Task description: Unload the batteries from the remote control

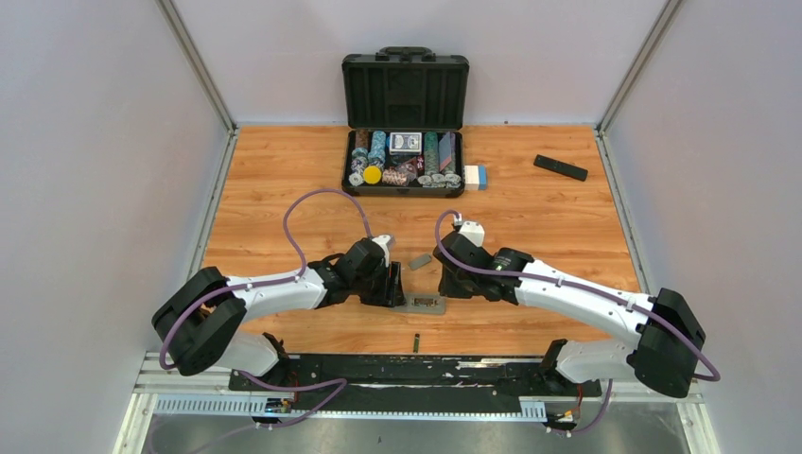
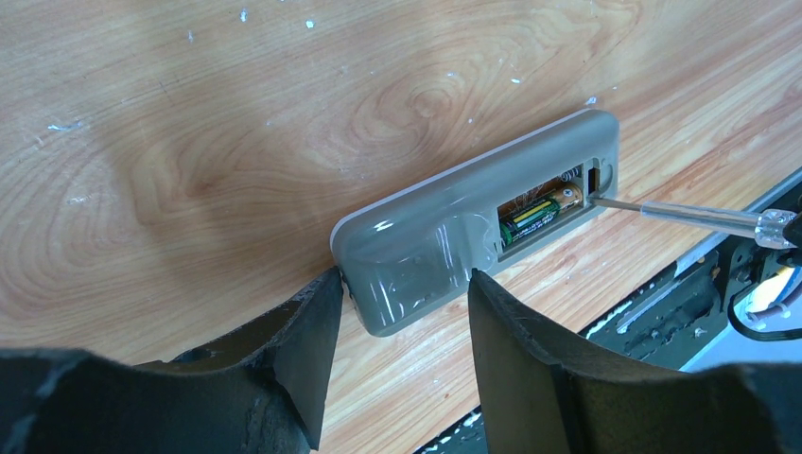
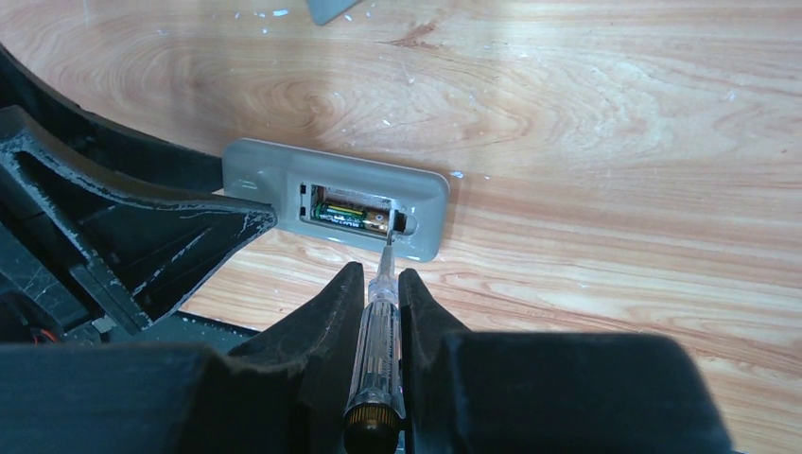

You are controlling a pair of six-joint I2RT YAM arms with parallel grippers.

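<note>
The grey remote control (image 1: 427, 305) lies with its back up and its battery compartment uncovered. One green and black battery (image 2: 531, 221) sits in the compartment; the slot beside it looks empty, with a spring showing. My left gripper is open, its fingers on either side of the remote's closed end. My right gripper is shut on a screwdriver (image 3: 379, 326) with a clear handle. The screwdriver's tip (image 2: 605, 201) reaches into the compartment's end, by the battery's end. Another battery (image 1: 416, 343) lies loose on the table near the front edge.
The grey battery cover (image 1: 420, 261) lies behind the remote. At the back stands an open black case (image 1: 405, 190) of poker chips, with a small white and blue box (image 1: 475, 178) beside it. A black remote (image 1: 561, 168) rests at the back right. Table space on the right is clear.
</note>
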